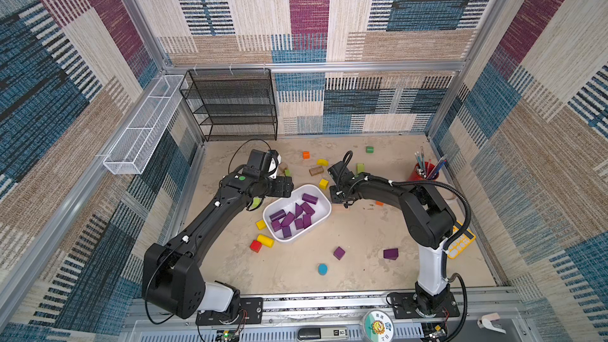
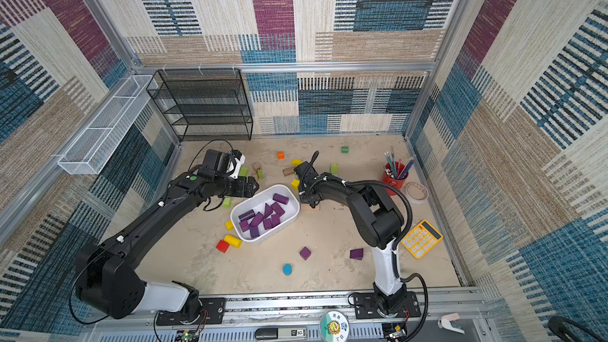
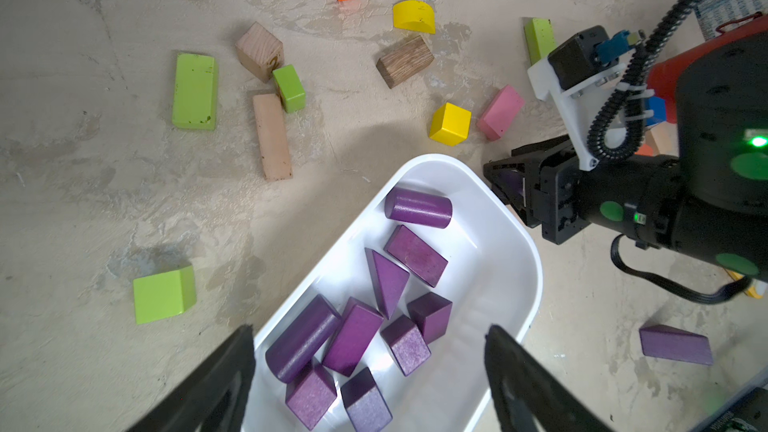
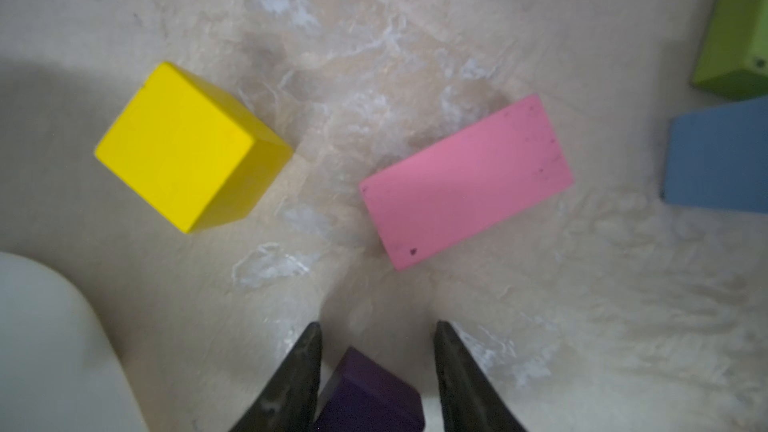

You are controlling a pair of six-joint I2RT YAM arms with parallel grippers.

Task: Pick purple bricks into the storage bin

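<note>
The white storage bin holds several purple bricks, such as a purple cylinder. My left gripper hangs over the bin, open, nothing gripped. My right gripper is low beside the bin's right end; a dark purple brick sits between its fingertips, which look part open. Whether they touch it on both sides is unclear. Two purple bricks lie on the front table, one near the middle and one to the right.
A pink brick, a yellow cube and other coloured blocks lie behind the right gripper. A red pen cup and a calculator are on the right. The front middle is mostly clear.
</note>
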